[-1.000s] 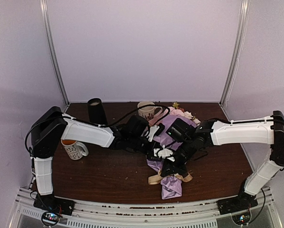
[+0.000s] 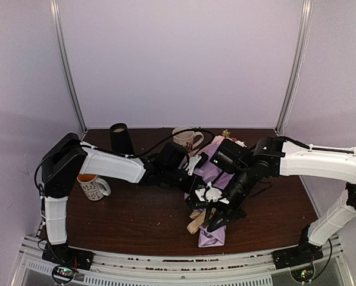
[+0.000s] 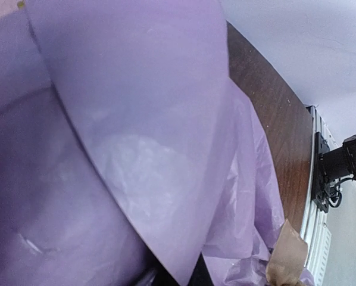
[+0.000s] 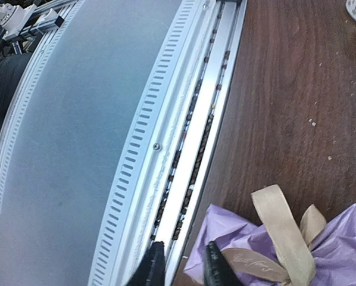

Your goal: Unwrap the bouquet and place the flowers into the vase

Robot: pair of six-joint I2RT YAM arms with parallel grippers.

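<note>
The bouquet lies at the centre right of the table in the top view, its purple wrapping (image 2: 212, 237) towards the front and its flowers (image 2: 225, 134) towards the back, partly behind the right arm. A tan ribbon (image 4: 282, 229) ties the wrapping. At the bottom of the left wrist view, my left gripper is shut on a thin edge of purple paper. My right gripper stands partly open above the wrapped end, its fingers (image 4: 156, 262) apart with nothing between them. A dark, tall vase (image 2: 121, 139) stands upright at the back left.
One white mug (image 2: 95, 187) stands at the left, and another mug (image 2: 187, 138) at the back middle, close to the bouquet. Both grippers reach over the bouquet. Bare table (image 2: 136, 220) lies at the front left.
The flowers show less behind the right arm. The left arm has barely moved.
</note>
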